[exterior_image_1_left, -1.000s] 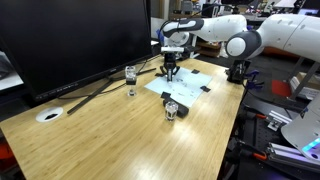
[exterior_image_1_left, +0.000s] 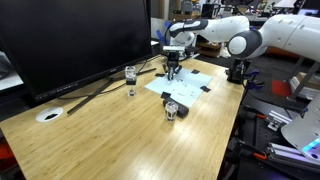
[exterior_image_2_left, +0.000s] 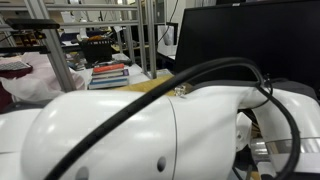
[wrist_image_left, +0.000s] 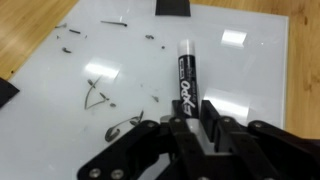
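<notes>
An EXPO marker (wrist_image_left: 188, 82) with a black label and a pale end lies between the fingertips of my gripper, which is shut on it. In the wrist view it points away from the gripper over a whiteboard (wrist_image_left: 60, 125). Black marks (wrist_image_left: 125, 125) and small dark specks are scattered on the board's surface. From exterior view 1 my gripper (exterior_image_1_left: 171, 73) is over the back part of the whiteboard (exterior_image_1_left: 205, 97). Whether the marker's far end touches the board cannot be told. In exterior view 2 the arm hides the gripper.
A dark eraser-like block (exterior_image_1_left: 175, 105) sits at the board's near left edge, with a clear cup before it. A clear cup (exterior_image_1_left: 131, 80) stands near the large black monitor (exterior_image_1_left: 80, 45). The wooden table's left part (exterior_image_1_left: 90, 140) is clear.
Over the last second the arm and gripper shift only very slightly at the back of the board. The other things on the table stay where they were.
</notes>
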